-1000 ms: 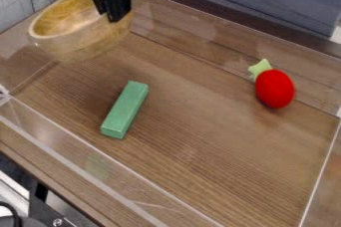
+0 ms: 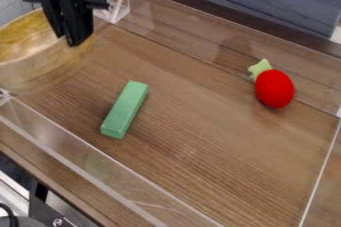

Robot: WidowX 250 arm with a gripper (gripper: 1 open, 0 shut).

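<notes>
At the upper left, my dark gripper is shut on a pale tan bowl, held over the left side of the table. The bowl reaches past the left edge of the view, and the fingertips are hard to make out.
A green bar lies in the middle left of the table. A red oval object sits at the right, with a small light green piece behind it. The middle and front of the table are largely clear.
My gripper and the bowl have moved left and toward the front of the view. The green bar and red object have not moved.
</notes>
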